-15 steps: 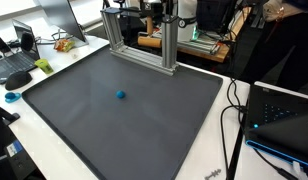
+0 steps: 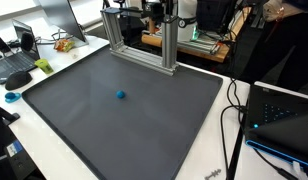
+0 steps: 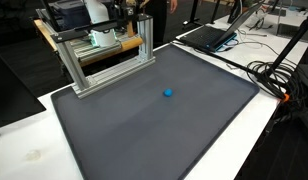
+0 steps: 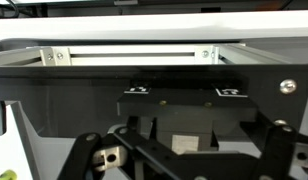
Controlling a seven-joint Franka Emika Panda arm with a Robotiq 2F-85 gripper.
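A small blue object (image 2: 120, 94) lies on the dark grey mat (image 2: 94, 130), alone near its middle; the second exterior view also has this blue object (image 3: 168, 93). My gripper stands open at the bottom of the wrist view, away from the blue object. Behind it are a black bar (image 4: 84, 95) and a black block with white marks. No held thing shows between the fingers. Both exterior views leave the fingertips too small or hidden to make out at the far end.
A metal profile frame (image 2: 144, 60) stands along one end of the mat. A laptop (image 3: 209, 38) and tangled cables (image 3: 279, 80) are beyond another edge. Small items, including a blue one (image 2: 12, 97), lie left of the mat. Most of the mat is bare.
Near the metal frame at the top, an orange-tan object sits slightly further right than before. The blue object has stayed in place.
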